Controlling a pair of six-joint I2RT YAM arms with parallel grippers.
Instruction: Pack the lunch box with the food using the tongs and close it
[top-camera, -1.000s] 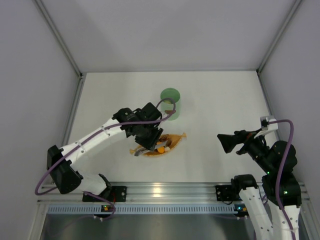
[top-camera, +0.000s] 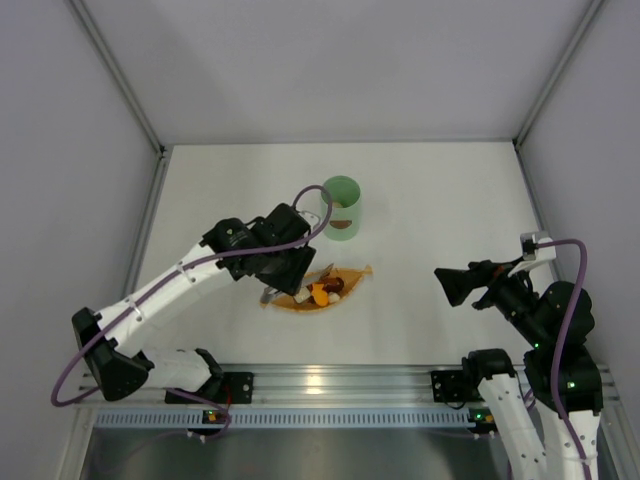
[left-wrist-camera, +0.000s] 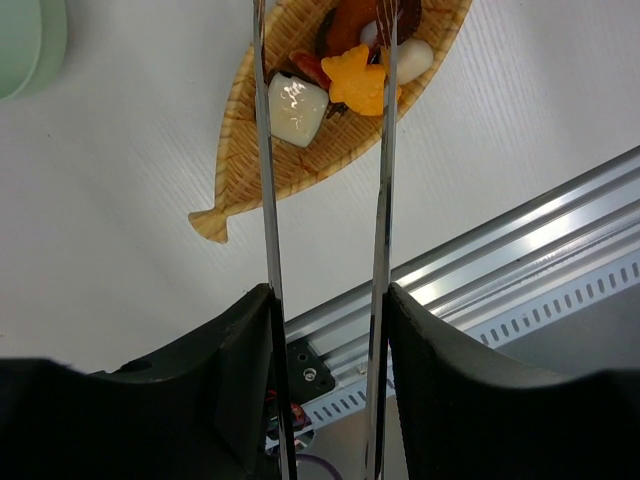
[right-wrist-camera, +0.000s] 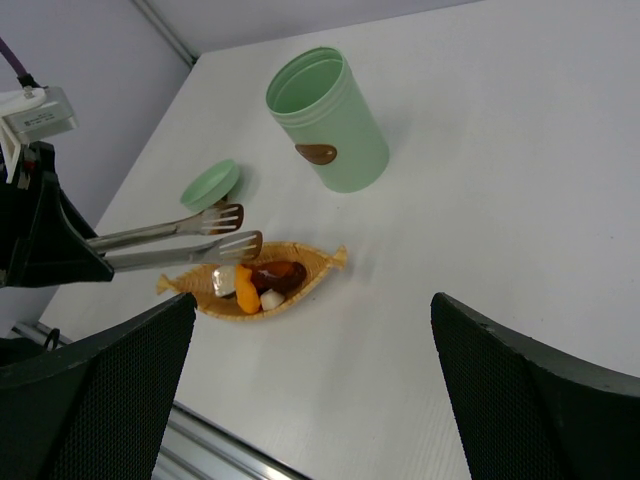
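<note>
A boat-shaped woven basket (right-wrist-camera: 215, 308) lies on the table. In it are an orange star-shaped piece (left-wrist-camera: 357, 80), a white block (left-wrist-camera: 297, 110), a brown piece (left-wrist-camera: 352, 25) and a small pale round piece (left-wrist-camera: 413, 61). My left gripper stands open above the basket, its long metal fork-like fingers (left-wrist-camera: 383, 200) apart, nothing held between them. Behind the basket stands an open pale green container (right-wrist-camera: 345, 140). Off to the right, my right gripper (top-camera: 452, 286) is open and empty.
A small green dish or lid (right-wrist-camera: 212, 184) lies left of the container, largely behind the left arm in the top view. A metal rail (top-camera: 330, 378) runs along the table's front edge. The table's right side is clear.
My left arm has drawn back to the left and its gripper has moved away from the food, which shows more openly now. The right arm has stayed still.
</note>
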